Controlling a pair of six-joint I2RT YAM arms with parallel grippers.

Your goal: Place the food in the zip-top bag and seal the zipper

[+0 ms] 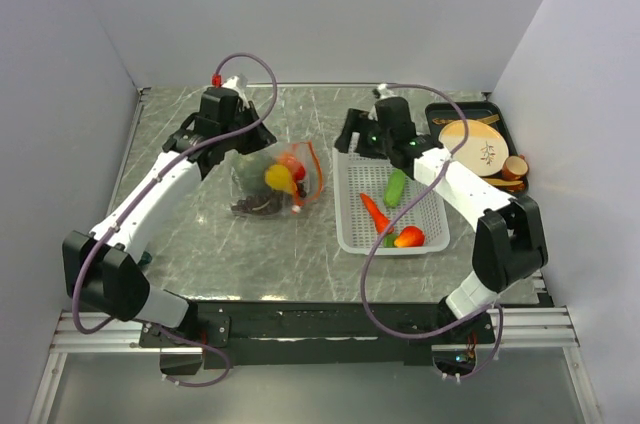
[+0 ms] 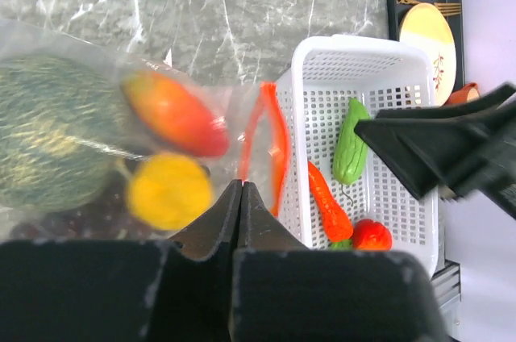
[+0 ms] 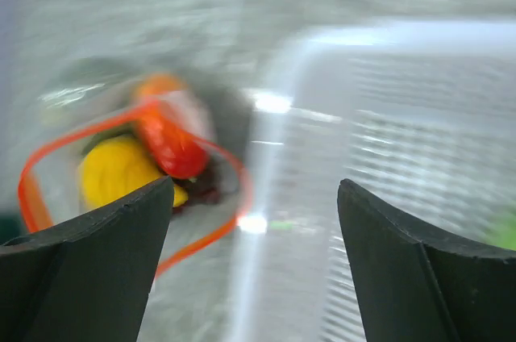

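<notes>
The clear zip top bag (image 1: 262, 180) lies left of the white basket, its orange-rimmed mouth (image 3: 234, 166) gaping toward the basket. Inside are a yellow piece (image 2: 169, 190), a red-orange piece (image 2: 176, 114), a large dark green piece (image 2: 56, 128) and dark small food. My left gripper is shut by the bag's mouth; whether film is pinched there does not show. My right gripper is open and empty above the basket's left side. The basket (image 1: 346, 229) holds a green vegetable (image 1: 395, 187), a red chili (image 1: 374, 212) and a red-orange pepper (image 1: 409, 237).
A black tray (image 1: 437, 115) with a cream plate (image 1: 471, 148) and a brown cup (image 1: 514, 167) stands at the back right. Part of another green item shows under the pepper. The marble table is bare in front of the bag.
</notes>
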